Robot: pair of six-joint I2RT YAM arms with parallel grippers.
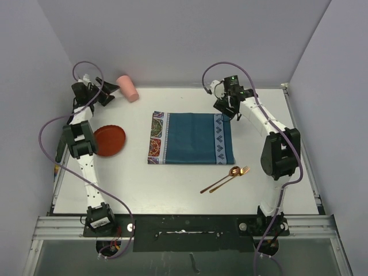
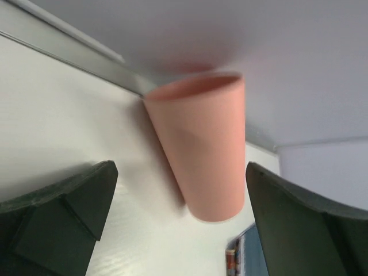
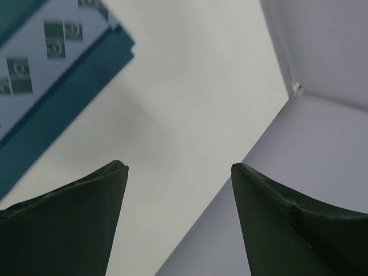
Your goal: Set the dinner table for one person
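A pink cup (image 1: 127, 88) lies on its side by the back wall at the upper left. In the left wrist view the cup (image 2: 201, 149) shows between and beyond the spread fingers of my left gripper, which is open and empty. The right gripper, also open and holding nothing, hangs over the upper right corner of the teal placemat (image 1: 192, 138). A brown-red plate (image 1: 110, 141) lies beside the left arm, which slightly overlaps its edge in the top view. Copper-coloured spoon (image 1: 234, 171) and fork (image 1: 244, 171) lie below the placemat's right side.
White table (image 1: 144, 190) is clear between the plate and placemat and along the front. Grey walls (image 1: 155, 40) rise close behind the cup and at both sides. The left arm's looping cable (image 1: 86, 180) hangs over the table's left side.
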